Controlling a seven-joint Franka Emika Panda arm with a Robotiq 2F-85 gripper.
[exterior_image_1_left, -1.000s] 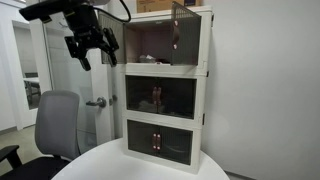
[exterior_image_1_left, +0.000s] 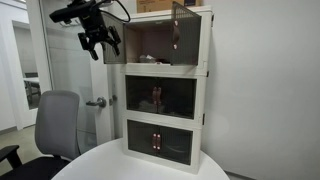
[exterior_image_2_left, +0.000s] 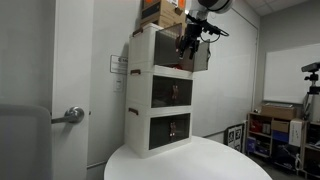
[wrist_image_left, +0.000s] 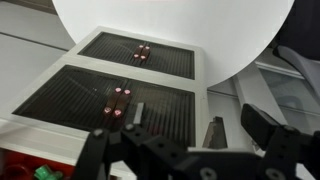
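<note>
A white three-tier cabinet (exterior_image_1_left: 204, 90) with dark mesh doors stands on the round white table (exterior_image_2_left: 190, 163). Its top compartment is open, the left door (exterior_image_1_left: 113, 40) and right door (exterior_image_1_left: 187, 36) both swung outward. Some small items lie inside it. Both lower tiers are closed, with reddish-brown handles (wrist_image_left: 120, 98) at the middle. My gripper (exterior_image_1_left: 106, 52) is up beside the top left door, seemingly in front of it; whether they touch cannot be told. In the wrist view its two fingers (wrist_image_left: 138, 112) stand apart, with nothing held between them.
Cardboard boxes (exterior_image_2_left: 165, 12) sit on top of the cabinet. A grey office chair (exterior_image_1_left: 57, 125) and a glass door are to its left. The tabletop in front of the cabinet is bare. Shelves (exterior_image_2_left: 275, 130) stand farther right.
My gripper has moved right and slightly up, closer to the top left door. The cabinet and its doors look unmoved.
</note>
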